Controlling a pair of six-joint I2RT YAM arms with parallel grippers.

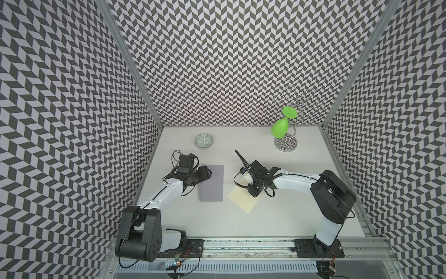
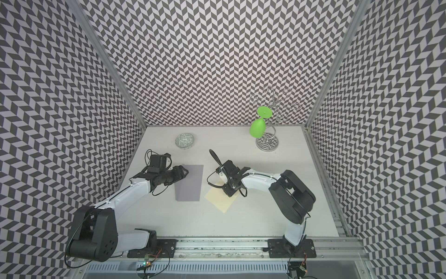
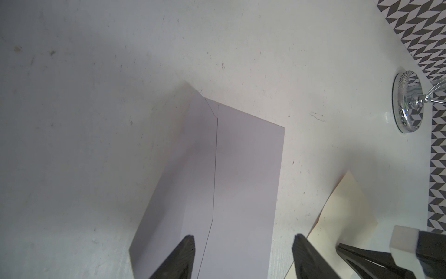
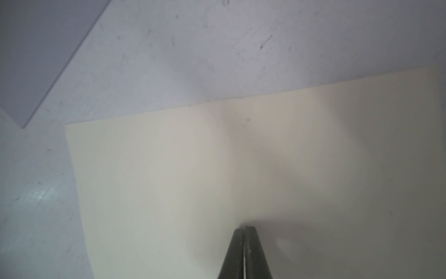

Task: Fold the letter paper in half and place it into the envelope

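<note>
A cream paper (image 1: 244, 200) lies at the middle of the table. My right gripper is shut with its tips down on the paper and nothing visible between them. The grey-lilac envelope (image 3: 246, 176) lies left of the paper, its left side shaded and a thin dark line running down it. My left gripper is open above the envelope, with nothing between its fingers.
A round patterned dish (image 1: 203, 141) sits at the back left. A chrome stand with one green goblet (image 1: 281, 126) is at the back right. The front of the table is mostly clear.
</note>
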